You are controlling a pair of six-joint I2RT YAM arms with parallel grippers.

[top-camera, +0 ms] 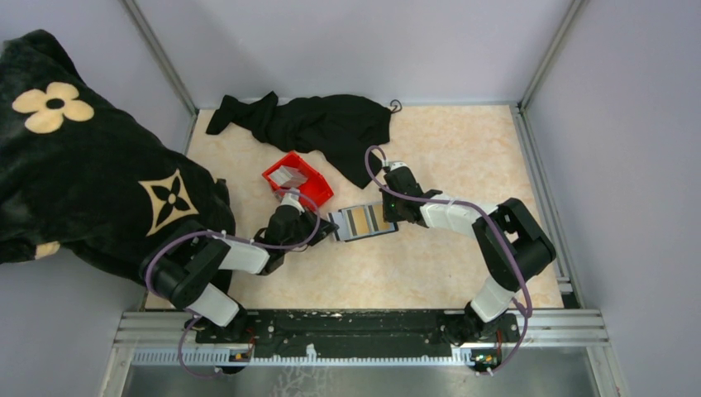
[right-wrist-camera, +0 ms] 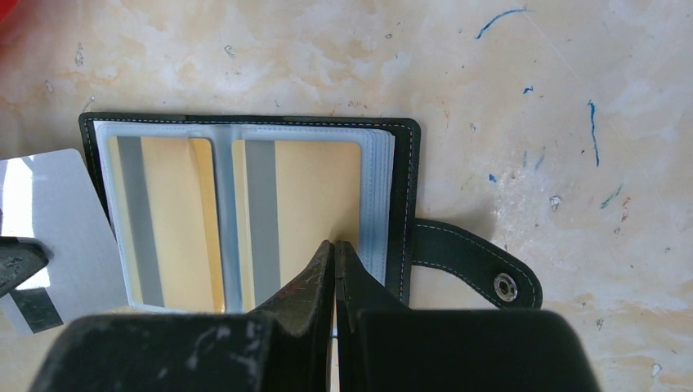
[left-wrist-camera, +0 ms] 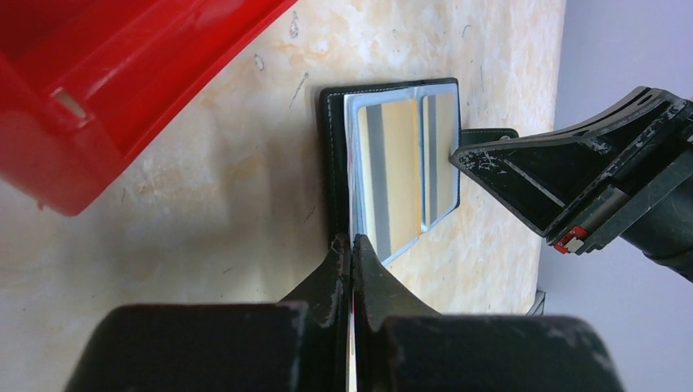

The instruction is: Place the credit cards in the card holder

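The open card holder (top-camera: 361, 222), black with pale blue sleeves, lies mid-table holding cream cards with grey stripes (right-wrist-camera: 176, 212). My right gripper is shut, its tips on the right-hand card, with nothing seen between them. At the holder's left end my left gripper is shut, a thin pale edge along its tips. The right wrist view shows a silvery card or sleeve (right-wrist-camera: 57, 220) at that end, beside the left gripper's dark tip; whether it is held I cannot tell.
A red tray (top-camera: 322, 188) with pale cards stands behind the left gripper. A black cloth (top-camera: 314, 124) lies at the back. A large dark plush (top-camera: 91, 174) fills the left side. The table's right and front are clear.
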